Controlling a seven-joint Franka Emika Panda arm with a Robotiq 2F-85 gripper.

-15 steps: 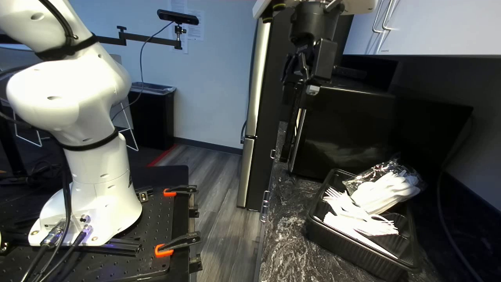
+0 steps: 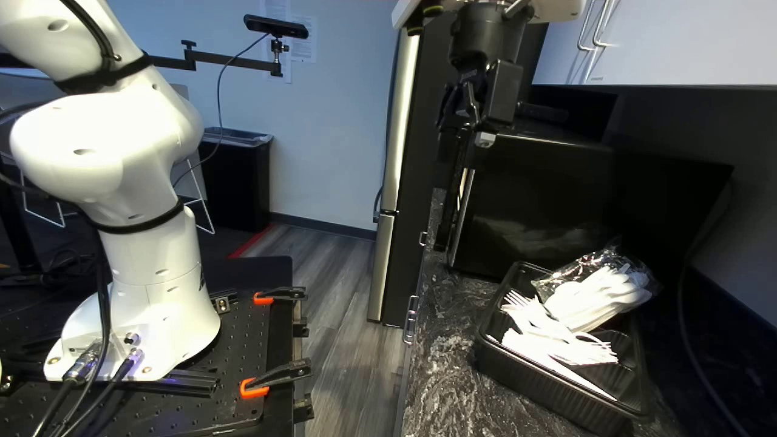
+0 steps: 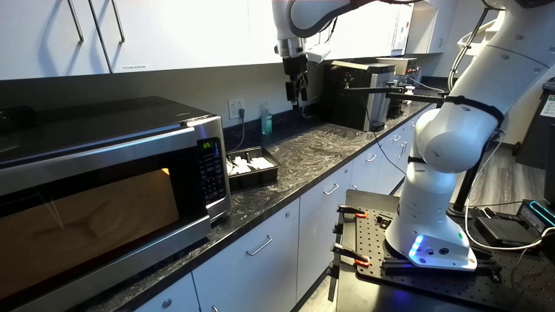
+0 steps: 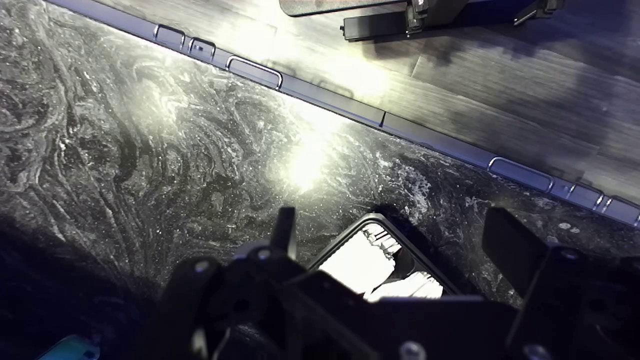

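Observation:
High above the counter hangs my gripper, its two fingers spread wide apart and nothing between them. In exterior view 2 the gripper (image 3: 297, 99) is in the air, further along the counter than the black tray (image 3: 253, 179). White plastic forks and other cutlery (image 2: 561, 342) lie in the tray (image 2: 542, 371), partly inside a clear bag (image 2: 593, 260) at the back. From the wrist, the tray (image 4: 378, 218) shows far below between the fingers, its near part hidden by the gripper body.
A microwave (image 3: 109, 182) stands beside the tray. White cabinets (image 3: 182, 31) run above the counter. Against the wall is a bottle of blue-green liquid (image 3: 266, 122). A dark machine (image 3: 354, 96) stands further along, with bare countertop (image 3: 312, 151) between it and the tray.

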